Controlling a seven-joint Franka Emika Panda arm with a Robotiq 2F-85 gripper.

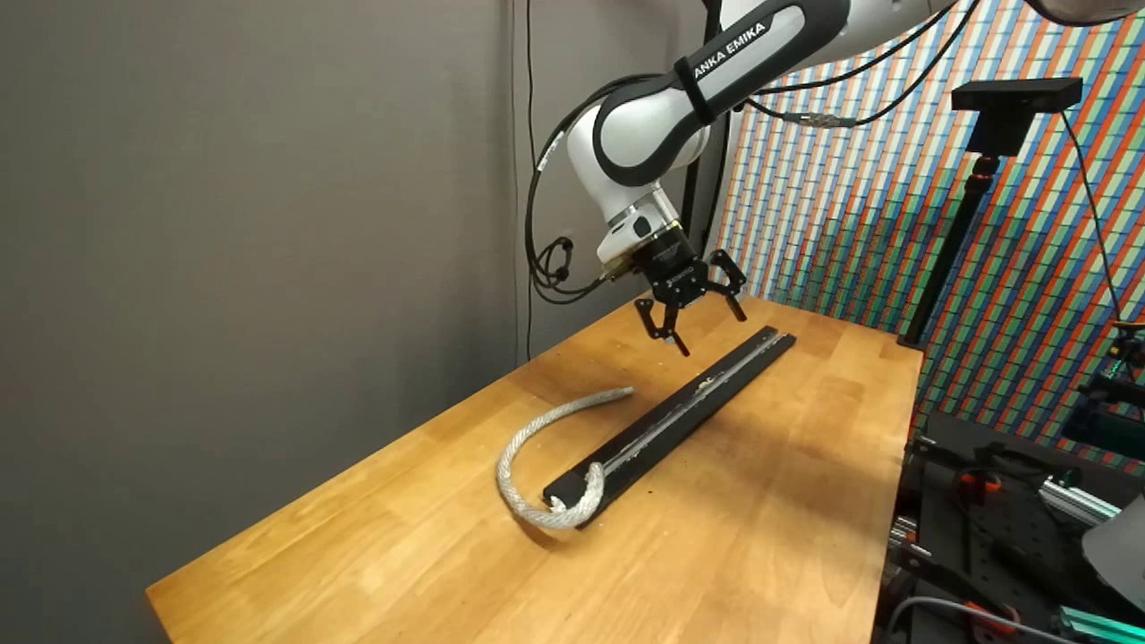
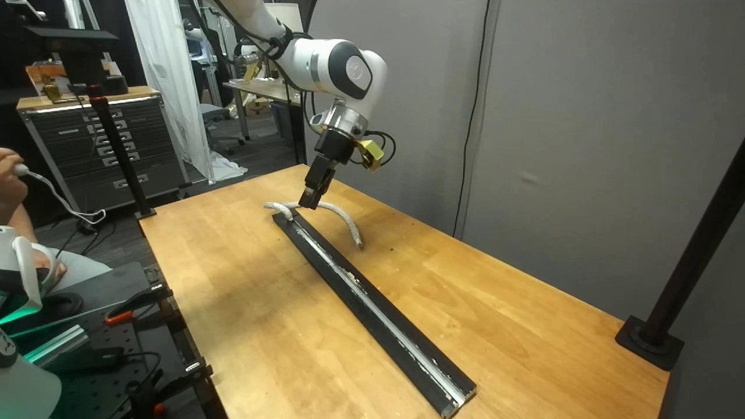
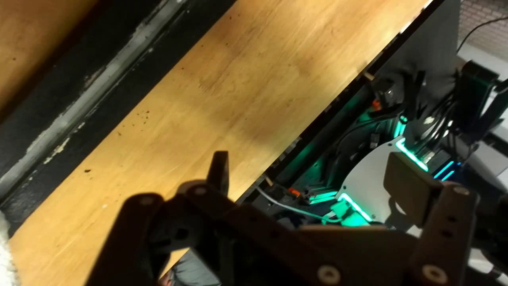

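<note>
A pale braided rope [image 1: 513,449] lies curved on the table, one end crossing the near end of a long black bar [image 1: 671,424] with a grey channel down its middle. In exterior view 2 the same rope [image 2: 346,221] curls round the bar's far end. My gripper [image 1: 710,333] hangs tilted in the air above the table, beyond the rope, its fingers spread wide with nothing between them. From the wrist, the bar [image 3: 109,81] crosses the upper left and only a sliver of rope [image 3: 7,252] shows at the left edge.
The wooden table [image 1: 429,537] is otherwise clear. A black camera post [image 1: 950,247] stands at the far right corner, another post [image 2: 670,293] at the opposite end. Beyond the table's side edge sits a dark cart [image 2: 112,363] with tools and cables. A grey wall flanks the other side.
</note>
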